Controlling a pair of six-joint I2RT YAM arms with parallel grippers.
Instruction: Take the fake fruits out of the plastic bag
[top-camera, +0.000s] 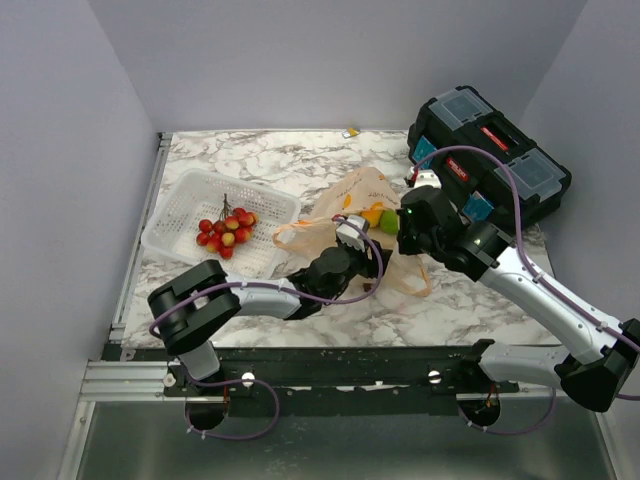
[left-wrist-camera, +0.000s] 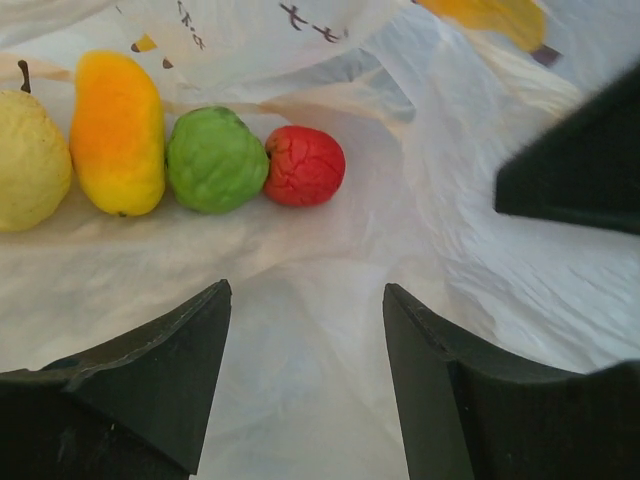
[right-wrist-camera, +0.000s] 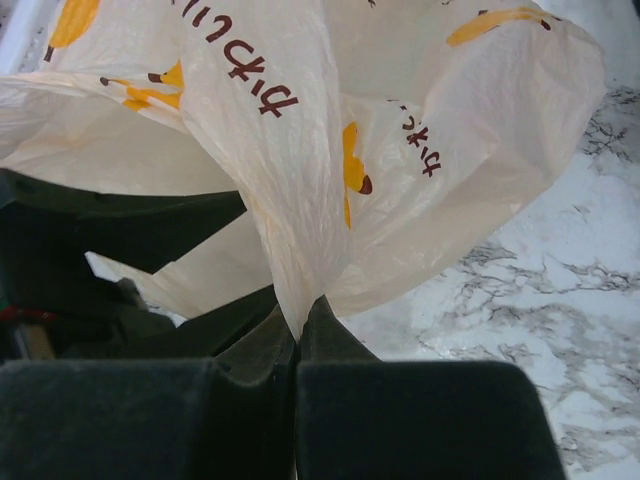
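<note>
The crumpled plastic bag (top-camera: 350, 190) lies open at the table's middle. Inside it, the left wrist view shows a yellow pear (left-wrist-camera: 25, 160), a mango (left-wrist-camera: 118, 130), a green fruit (left-wrist-camera: 215, 160) and a red fruit (left-wrist-camera: 305, 165) in a row. My left gripper is in the bag's mouth, open, with the fruits ahead of its empty fingers. My right gripper is shut on a gathered fold of the bag (right-wrist-camera: 285, 200), holding it up at the right side.
A white basket (top-camera: 170, 225) with several red fruits (top-camera: 228, 232) stands at left. A black toolbox (top-camera: 500, 160) occupies the back right. The marble table (top-camera: 230, 150) is otherwise clear along the back and front left.
</note>
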